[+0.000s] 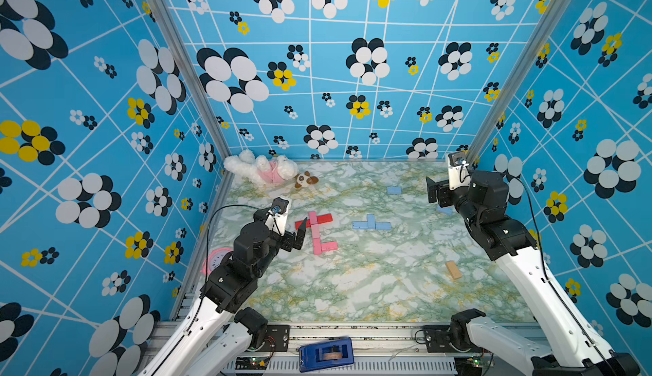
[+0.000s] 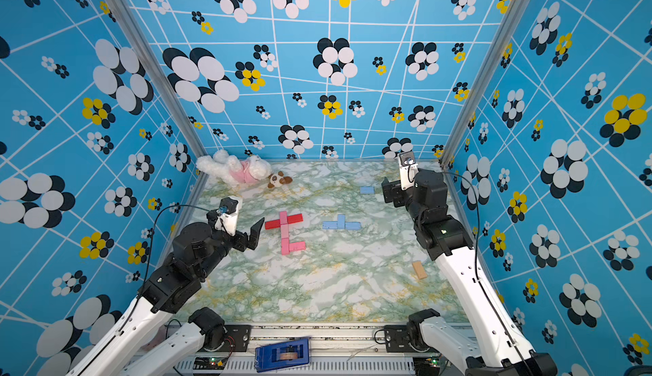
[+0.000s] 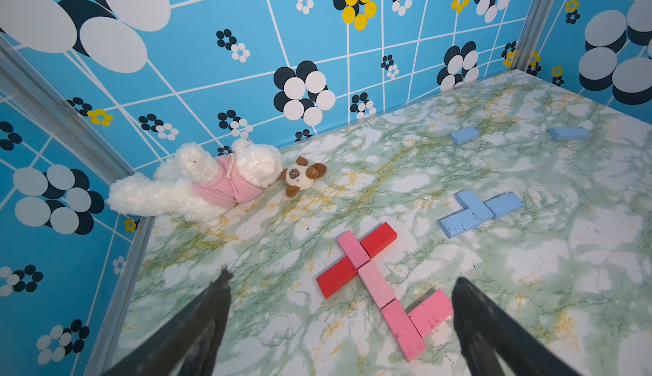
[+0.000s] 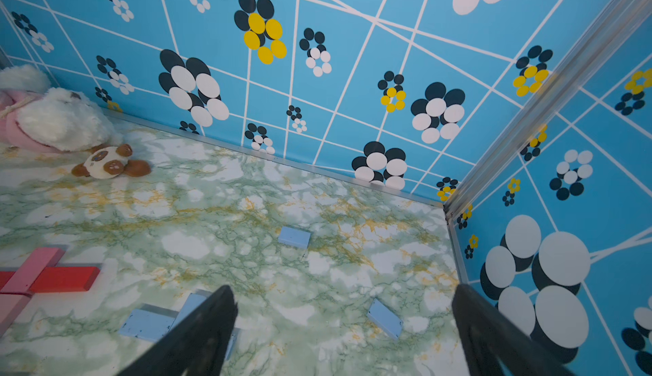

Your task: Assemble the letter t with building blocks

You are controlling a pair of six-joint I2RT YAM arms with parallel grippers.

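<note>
Pink and red blocks (image 1: 315, 233) lie left of centre as a cross-topped stem with a foot to the right, a t shape. Light blue blocks (image 1: 370, 224) form a small T-like group to their right. Single blue blocks lie at back right (image 1: 394, 190) and beside the right wall (image 4: 384, 318). A tan block (image 1: 453, 270) rests at front right. My left gripper (image 1: 292, 233) hovers left of the pink letter, open and empty. My right gripper (image 2: 390, 191) is raised at the right, open, with nothing between its fingers.
A white plush toy (image 3: 169, 189) and a brown-eared toy (image 3: 301, 175) lie at the back left. A pink round object at the left edge is partly behind my left arm. The front middle of the marble table (image 1: 380, 281) is clear.
</note>
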